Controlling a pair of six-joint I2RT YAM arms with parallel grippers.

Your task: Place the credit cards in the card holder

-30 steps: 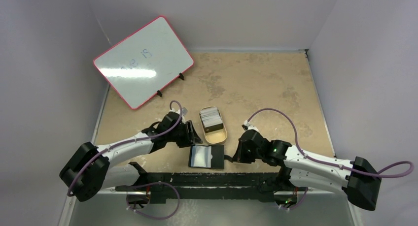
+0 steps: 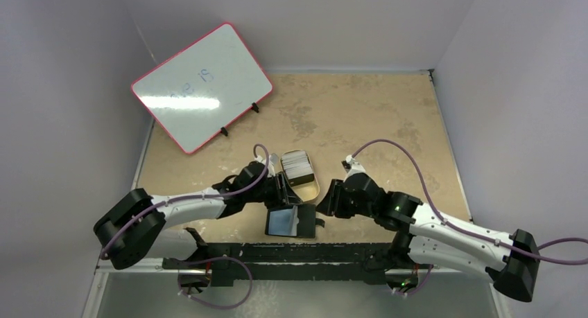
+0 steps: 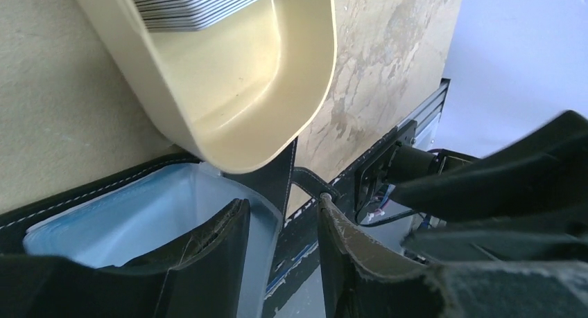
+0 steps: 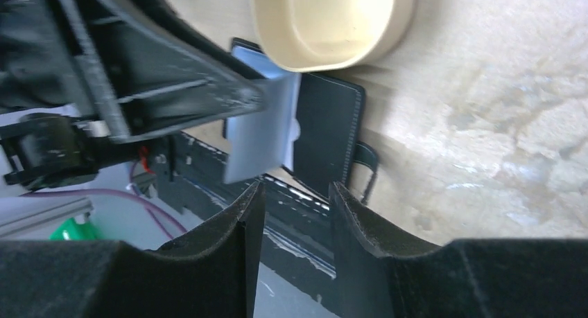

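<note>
The open black card holder [image 2: 307, 221] lies at the table's front, its light-blue inner flap [image 3: 159, 217] partly raised. My left gripper is over that flap, fingers apart, with the flap's edge near the fingertips; contact is unclear. Behind the holder, a cream tray [image 2: 308, 191] holds a stack of white cards [image 2: 298, 163], seen also at the top of the left wrist view [image 3: 191, 3]. My right gripper is open, right of the holder and higher, with nothing between its fingers.
A whiteboard [image 2: 201, 89] on clips lies at the back left. The table [image 2: 367, 110] is otherwise bare at the back and right, with grey walls around it. A black strap [image 4: 367, 172] sticks out from the holder's right side.
My left gripper has moved right over the holder, and the flap stands more raised. My right gripper has moved up the top view, away from the front edge.
</note>
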